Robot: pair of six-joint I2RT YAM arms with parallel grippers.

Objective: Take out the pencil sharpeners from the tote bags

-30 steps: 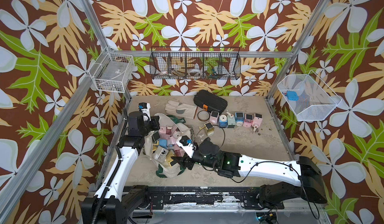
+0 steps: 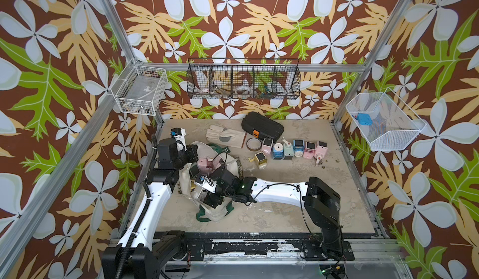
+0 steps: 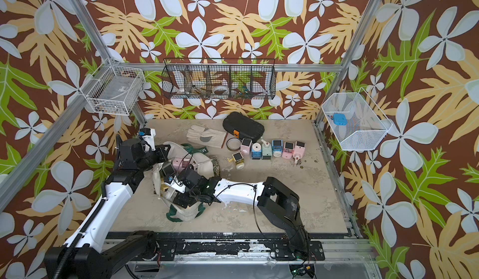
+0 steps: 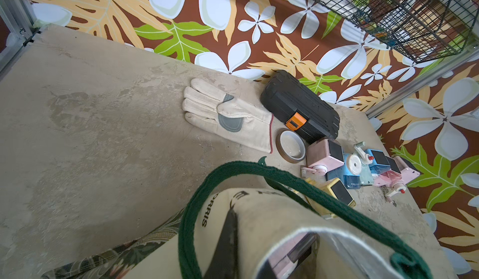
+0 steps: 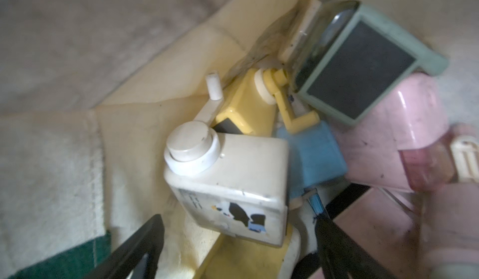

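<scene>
The cream tote bag [image 2: 214,212] with green handles lies with its mouth spread wide on the table's left half. My left gripper [image 2: 193,154] is at its far-left rim, shut with the bag's cloth between its fingers. Over the bag's mouth, my right gripper is open, its fingers framing a white sharpener [image 5: 234,181] with a round knob. Around that lie a yellow sharpener [image 5: 252,104], a blue one [image 5: 316,154], a green-framed one [image 5: 364,64] and pink ones [image 5: 394,124]. The right arm hides part of the bag in both top views.
Several sharpeners stand in a row on the right, among them a yellow one [image 2: 260,159] and a pink one [image 2: 319,150]. Behind are a work glove [image 2: 225,136], a tape roll [image 2: 253,144] and a black case [image 2: 263,127]. The table's front right is clear.
My right gripper has swung left from the bag's right side to over its contents, the arm following. The left arm and the bag look nearly still.
</scene>
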